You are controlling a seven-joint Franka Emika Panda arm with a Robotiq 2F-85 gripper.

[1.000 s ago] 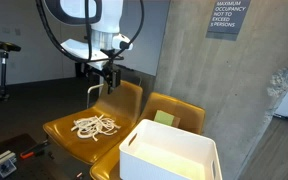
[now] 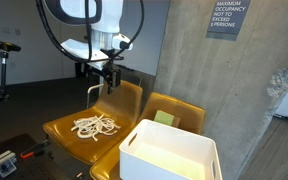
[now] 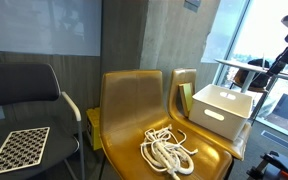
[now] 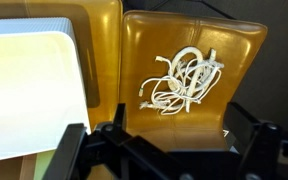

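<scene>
A tangled white rope (image 2: 94,126) lies on the seat of a brown chair, its coils loosely heaped. The wrist view shows the same rope (image 4: 186,82) on the orange-brown seat, with frayed ends spread out. High above the chair is my gripper (image 2: 102,76), clear of the rope. Its black fingers (image 4: 109,133) stand wide apart at the bottom of the wrist view, with nothing between them. A white box (image 2: 169,150), open at the top, sits on the neighbouring chair.
A yellowish-green block (image 2: 164,118) stands behind the box against the second chair's back. To the left in exterior view 2 is a dark chair with a checkered board (image 3: 18,150) on it. Concrete wall (image 2: 229,80) rises behind the chairs.
</scene>
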